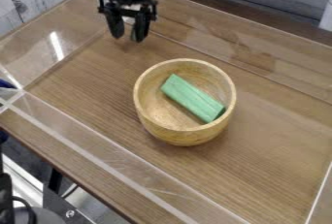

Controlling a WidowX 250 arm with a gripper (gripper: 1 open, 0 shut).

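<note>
A round tan wooden bowl point(154, 121) sits right of centre on the wooden table, holding a green block point(193, 100) tilted diagonally inside it. My dark gripper point(128, 32) is at the top of the view, well behind the bowl and apart from it, its fingers pointing down. It is small and blurred, so I cannot tell how far apart the fingers are or whether anything is between them.
Bare wooden table point(259, 170) surrounds the bowl, with much free room left and right. Dark shapes lie at the lower left edge, and whitish-grey wood-grained wall shows in the upper left corner.
</note>
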